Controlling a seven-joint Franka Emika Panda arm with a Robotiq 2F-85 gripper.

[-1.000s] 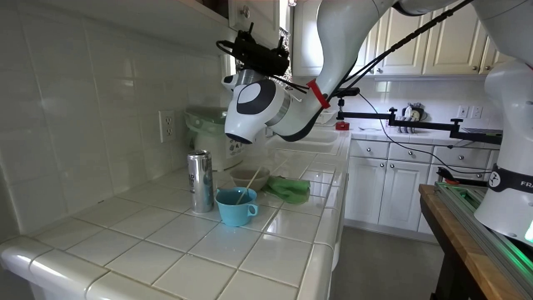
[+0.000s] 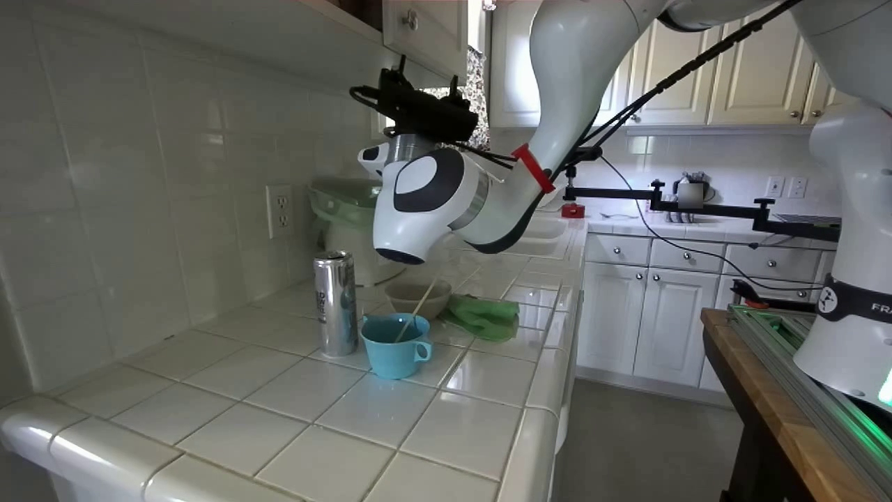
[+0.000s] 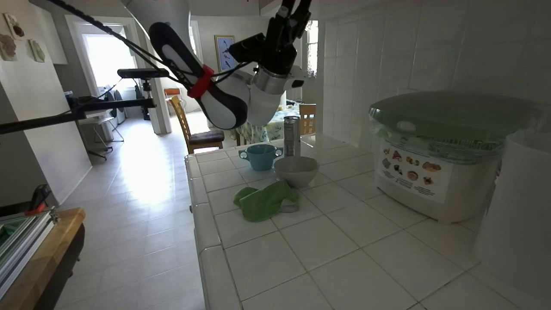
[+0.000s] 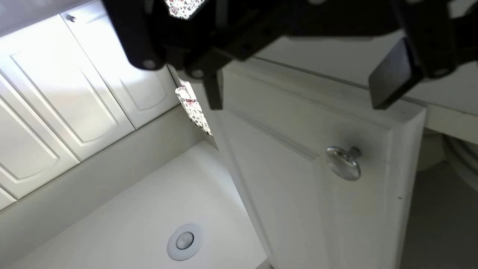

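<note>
My gripper points upward, its fingers wide apart and empty. One dark fingertip (image 4: 394,74) shows on the right side of the wrist view. Beyond the fingers is a white cabinet door (image 4: 286,170) with a round shiny knob (image 4: 344,163), apart from both of them. This door stands ajar, with the dim cabinet interior (image 4: 448,215) showing beside its edge. In exterior view 1 the gripper (image 2: 428,77) is below the upper cabinet door (image 2: 435,42), whose knob (image 2: 410,20) sits near the top of the picture.
On the tiled counter (image 2: 334,460) below are a silver can (image 2: 336,305), a blue cup (image 2: 393,355) with a stick in it, a bowl (image 3: 297,171) and a green cloth (image 3: 266,201). A lidded bin (image 3: 413,170) stands by the wall. The counter's near end is clear.
In exterior view 1 the wrist and gripper have shifted slightly left and down, and the gripper's tilt has changed a little. The counter objects and the cabinet door look unmoved.
</note>
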